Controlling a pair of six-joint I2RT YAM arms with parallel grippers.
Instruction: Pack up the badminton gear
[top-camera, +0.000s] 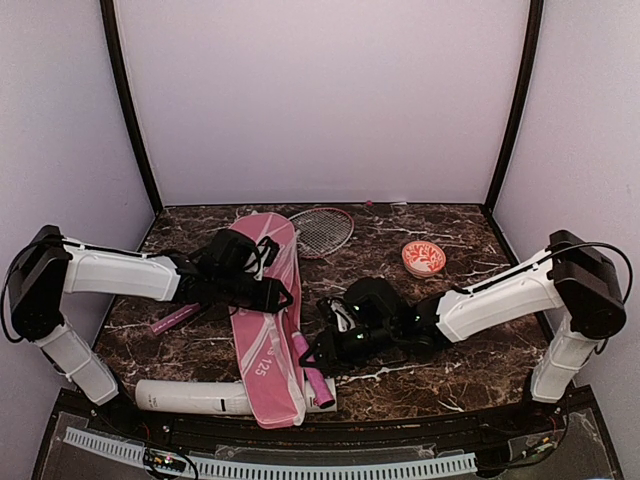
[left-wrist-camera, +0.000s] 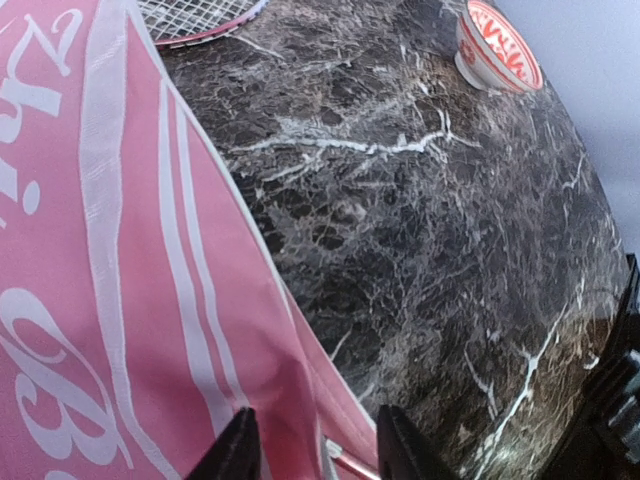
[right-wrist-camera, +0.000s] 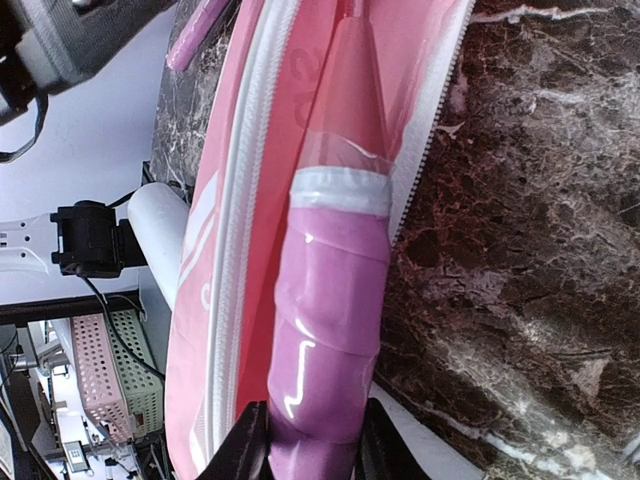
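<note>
A pink racket bag (top-camera: 265, 350) with white stripes lies lengthwise at left of centre, its zipped side open towards the right. Over its upper right edge, my left gripper stands with its fingers apart; the bag's edge and a thin red-white shaft (left-wrist-camera: 350, 460) show between and below them. My right gripper is shut on the purple grip of a racket (right-wrist-camera: 330, 310). That racket's shaft runs into the bag's opening, its head hidden inside; the grip sticks out near the bag's lower end.
Another racket's head (top-camera: 322, 232) shows behind the bag; a pink handle (top-camera: 180, 317) lies at its left. A white tube (top-camera: 190, 396) lies along the front edge, passing under the bag. A red-and-white bowl (top-camera: 424, 258) stands at the right, with bare marble around it.
</note>
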